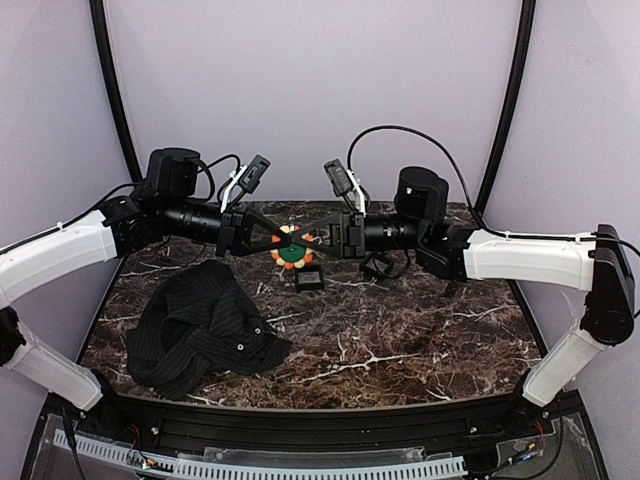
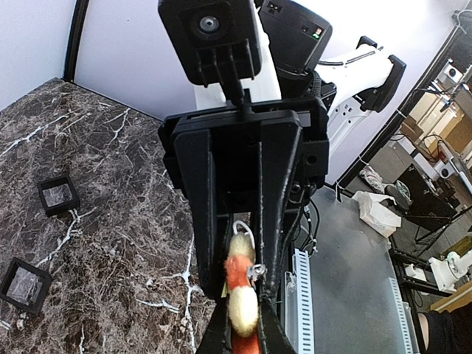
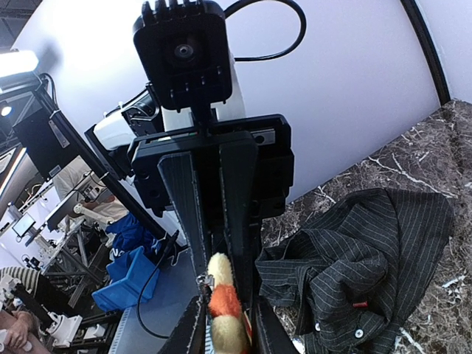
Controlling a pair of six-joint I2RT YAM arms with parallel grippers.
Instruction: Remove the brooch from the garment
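A flower brooch (image 1: 292,254), green-centred with orange and cream fluffy petals, is held up between both grippers in the middle of the top view. My left gripper (image 1: 282,240) and my right gripper (image 1: 308,240) face each other, each shut on it. The wrist views show it edge-on, with a small metal piece beside the petals (image 2: 243,307) (image 3: 225,300). The dark pinstriped garment (image 1: 200,330) lies crumpled on the table's left, apart from the brooch, with white buttons showing.
Two small black square frames (image 1: 310,280) (image 1: 377,270) lie on the marble table (image 1: 420,340) behind and below the grippers. The front and right of the table are clear. Walls enclose the back and sides.
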